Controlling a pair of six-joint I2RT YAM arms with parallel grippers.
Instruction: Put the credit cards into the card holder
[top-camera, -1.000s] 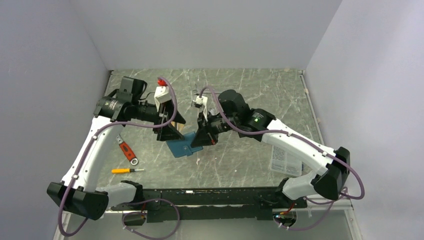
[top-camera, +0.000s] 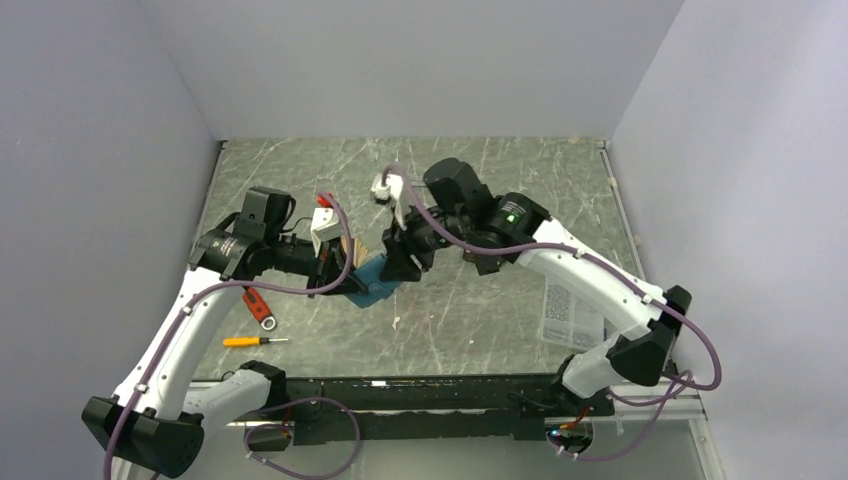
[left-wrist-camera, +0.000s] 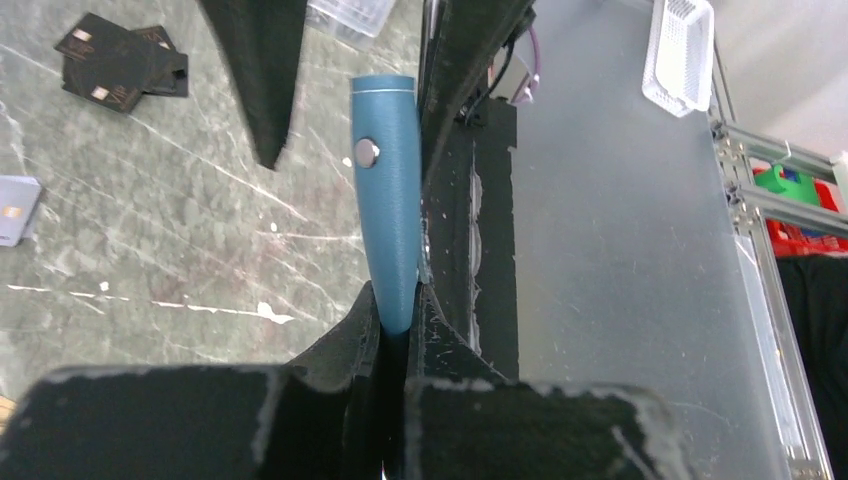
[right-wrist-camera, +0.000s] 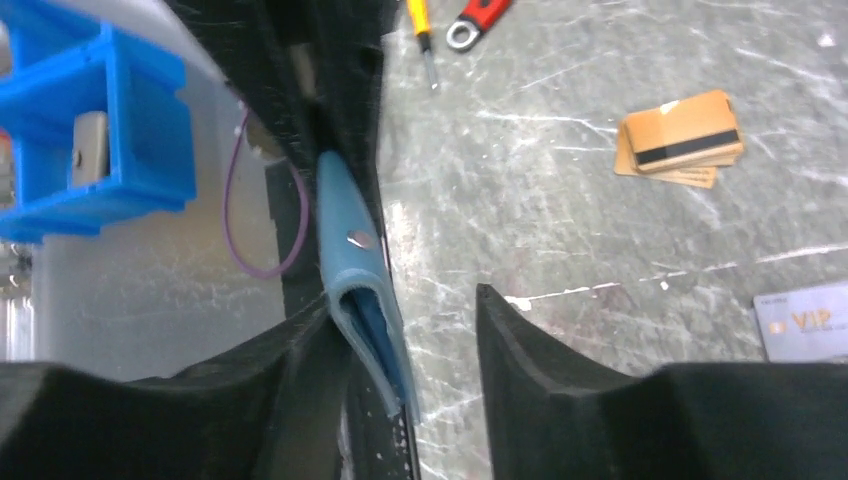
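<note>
The blue card holder (top-camera: 372, 283) is held up on edge between the two arms. My left gripper is shut on one end of it. My right gripper stands part open around the other end, fingers spread, and the holder's open mouth (right-wrist-camera: 360, 300) shows between them. On the table are gold cards (right-wrist-camera: 685, 138) in a small stack, a silver card (right-wrist-camera: 808, 322) marked VIP, and overlapping black cards (left-wrist-camera: 122, 60).
An orange screwdriver (top-camera: 247, 341) and a red-handled tool (top-camera: 259, 308) lie at the left. A clear compartment box (top-camera: 572, 318) is at the right. The front middle of the table is mostly free.
My left gripper has come down onto the holder and shut on it. The right gripper's fingers have spread apart from the holder. The holder has turned slightly.
</note>
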